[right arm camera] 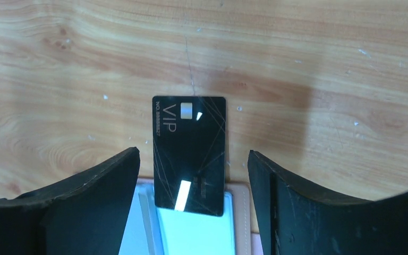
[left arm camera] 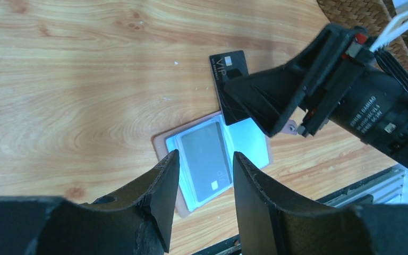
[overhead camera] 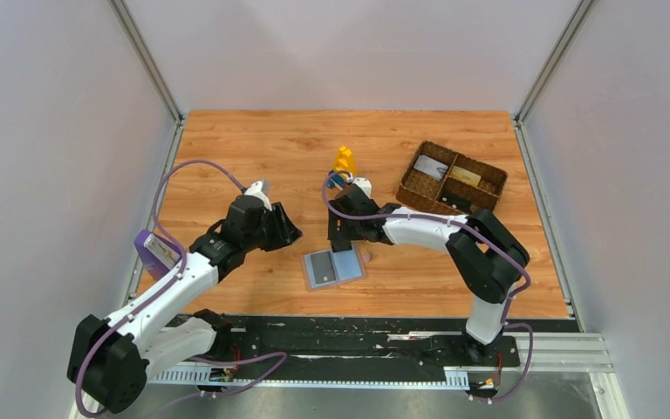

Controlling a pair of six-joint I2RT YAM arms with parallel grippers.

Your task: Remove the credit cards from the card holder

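A black VIP card (right arm camera: 189, 154) lies face up, its lower end over the right half of the opened blue card holder (overhead camera: 349, 264) and the rest on the bare wood. In the holder's other half sits a grey card-like panel (left arm camera: 204, 154) under a clear window. My right gripper hovers over the black card, open, one finger to each side and not touching it. To the left of the holder, above the table, is my left gripper, its fingers apart with nothing between them. The right gripper hides part of the black card in the left wrist view.
A wicker basket (overhead camera: 410, 188) with compartments stands at the back right, holding a white card (overhead camera: 430, 167) and other items. Yellow toy blocks (overhead camera: 345, 160) stand behind the right gripper. A purple object (overhead camera: 157, 255) is at the left edge. The back left is clear.
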